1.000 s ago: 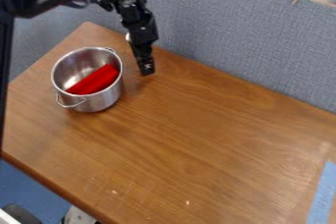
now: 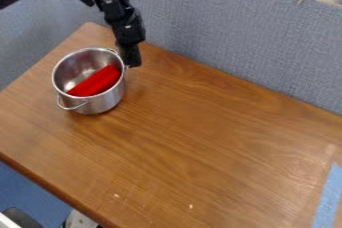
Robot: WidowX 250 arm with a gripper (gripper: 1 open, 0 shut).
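Note:
A steel pot (image 2: 68,67) with loop handles stands on the left part of the wooden table, holding a red oblong object (image 2: 94,80). My gripper (image 2: 131,58) is at the pot's upper right rim, low near the tabletop; it looks shut, with nothing visible between its fingers. Whether it touches the rim I cannot tell.
Grey padded walls (image 2: 254,42) border the table at the back and left. The middle and right of the table are mostly clear. A light blue strip (image 2: 326,197) lies at the lower right.
My gripper has moved left toward the pot, to beside its rim. The pot and red object look about the same.

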